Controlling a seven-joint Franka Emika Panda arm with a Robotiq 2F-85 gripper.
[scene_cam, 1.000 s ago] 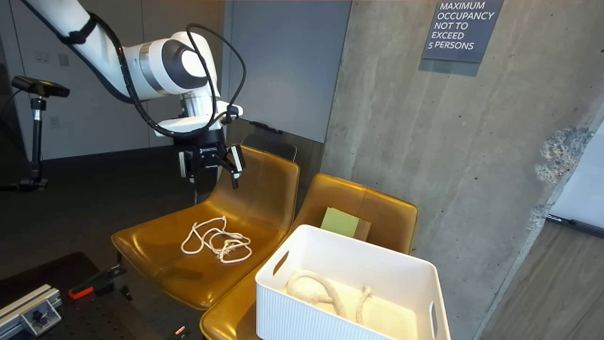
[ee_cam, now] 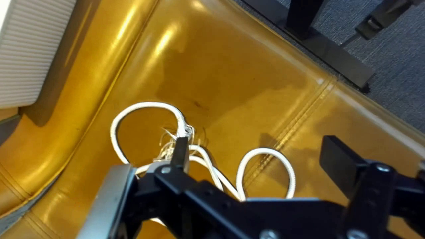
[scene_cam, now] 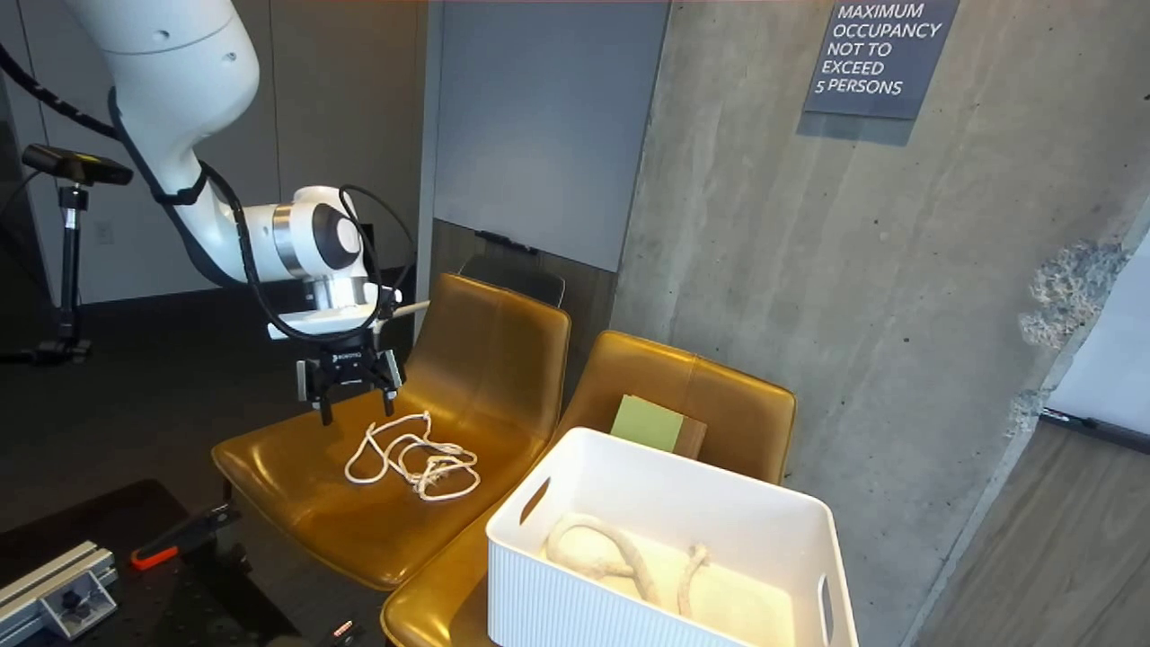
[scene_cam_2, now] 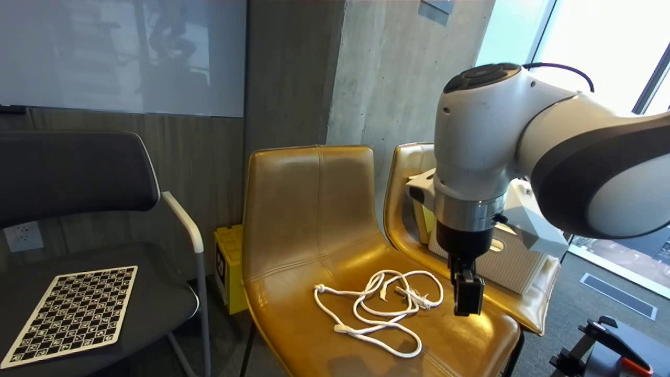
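Note:
A white rope lies in loose loops on the seat of a tan leather chair. Its frayed part shows near the left finger in the wrist view, where the gripper hides some of the rope. Above the seat hangs my gripper, pointing down with its fingers spread and nothing held between them. From the wrist, the open gripper has one small rope loop showing between its two fingertips. In the second exterior view the gripper is at the right of the rope.
On the neighbouring tan chair stands a white bin with pale rope-like pieces inside. A green-and-brown block sits behind it. A dark chair carries a patterned board. Tools lie at the front left.
The arm has come down and to the left in exterior view 1, bringing the gripper closer to the seat. The rope and the bin have stayed where they were.

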